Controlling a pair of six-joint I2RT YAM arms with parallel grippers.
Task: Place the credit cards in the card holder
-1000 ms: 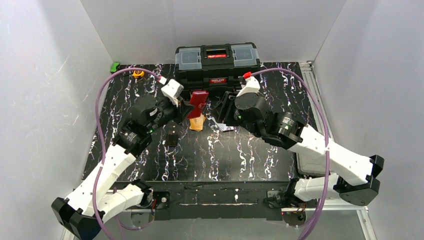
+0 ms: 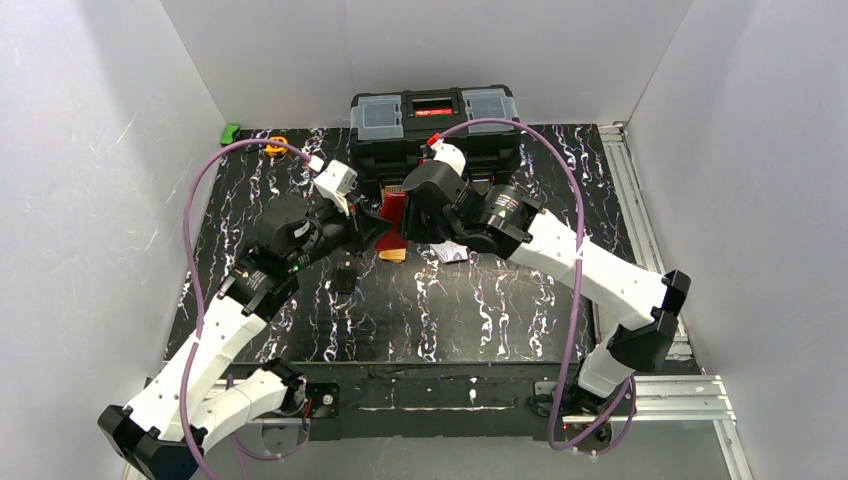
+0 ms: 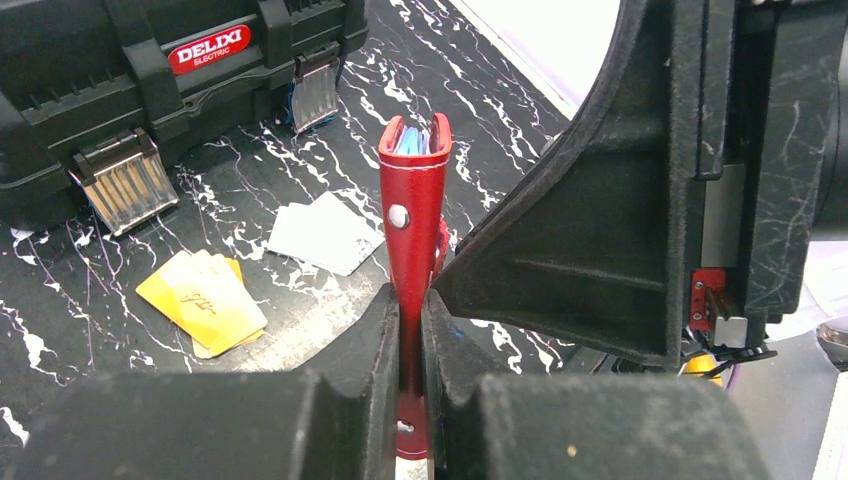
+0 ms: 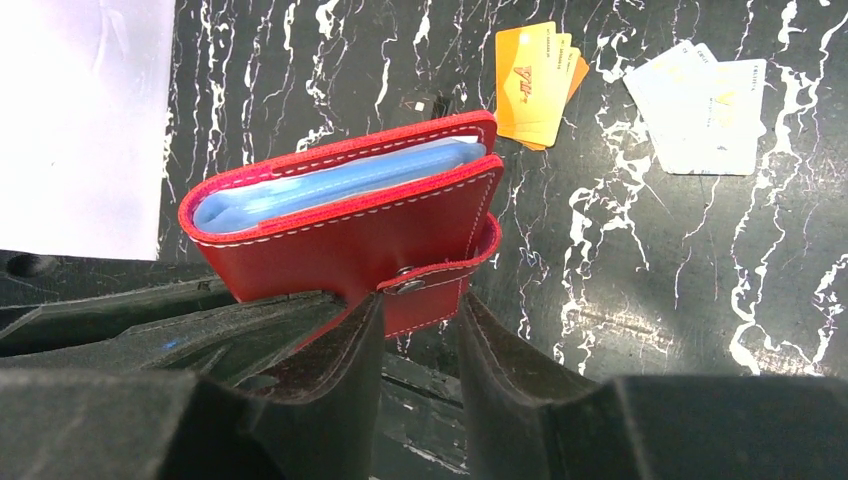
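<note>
A red card holder [image 3: 413,190] is held upright above the table, with my left gripper shut on it. In the right wrist view, clear bluish sleeves [image 4: 340,185] show inside the holder's open top. Its snap flap [image 4: 440,277] sticks out at the tips of my right gripper, whose fingers stand part open; whether they touch the flap I cannot tell. Yellow cards [image 4: 535,85] lie fanned on the table, and white cards [image 4: 705,115] lie beside them.
Behind the cards stands a black toolbox [image 2: 435,140] with clear lid compartments. A small dark object [image 2: 346,278] lies left of the yellow cards. The table's front right part is clear.
My right gripper has come leftward from beside the holder right up to it, and its fingers have narrowed. The left arm, with the holder, has shifted only slightly.
</note>
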